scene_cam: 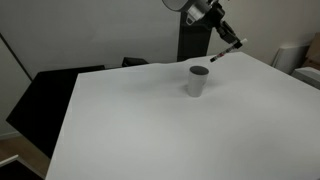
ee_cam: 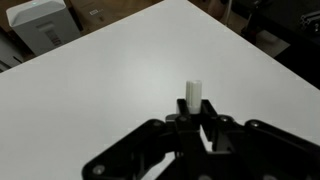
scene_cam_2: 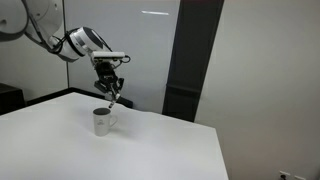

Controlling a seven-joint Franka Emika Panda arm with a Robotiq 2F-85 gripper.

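In exterior view 1 a slim marker (scene_cam: 221,56), dark with red and pale bands, hangs tilted with its lower end pointing left. My gripper (scene_cam: 236,44) is shut on it near the upper end. The wrist view shows a white end of the marker (ee_cam: 194,92) sticking out between the black fingers of the gripper. A pale mug (scene_cam: 197,82) stands upright on the white table, to the left of the marker and below it. Exterior view 2 has the mug (scene_cam_2: 102,122) with its handle on the right; its inside looks dark, and its contents cannot be made out.
The white table (scene_cam: 130,120) is bare around the mug, with wide free room in front and to the left. A black surface (scene_cam: 45,100) lies off the left side. Boxes (scene_cam: 309,62) stand beyond the right edge.
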